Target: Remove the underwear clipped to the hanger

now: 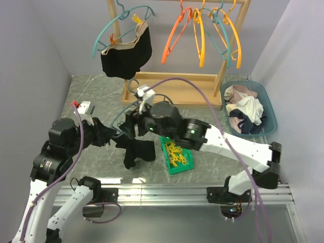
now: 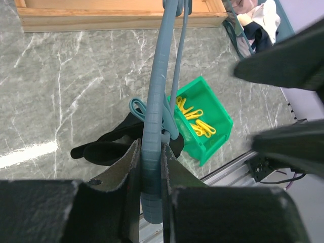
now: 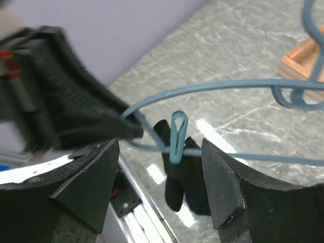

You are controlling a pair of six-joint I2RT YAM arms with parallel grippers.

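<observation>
My left gripper (image 1: 112, 133) is shut on one end of a blue-grey hanger (image 2: 156, 86), which it holds up in the air. A black piece of underwear (image 1: 139, 150) hangs below the hanger. On the hanger's lower bar sits a blue clip (image 3: 176, 144), with the black cloth (image 3: 187, 177) behind and beneath it. Open fingers of my right gripper flank that clip from the near side, with space left on both sides. In the left wrist view, the right gripper's blurred dark fingers (image 2: 283, 66) reach in from the right. The right arm partly covers the hanger in the top view.
A green box (image 1: 177, 169) of yellow clips stands on the floor below the right arm. Another black garment (image 1: 126, 58) hangs clipped on the wooden rack (image 1: 167, 91), beside several empty hangers. At the right is a grey-blue basket (image 1: 271, 119) of clothes.
</observation>
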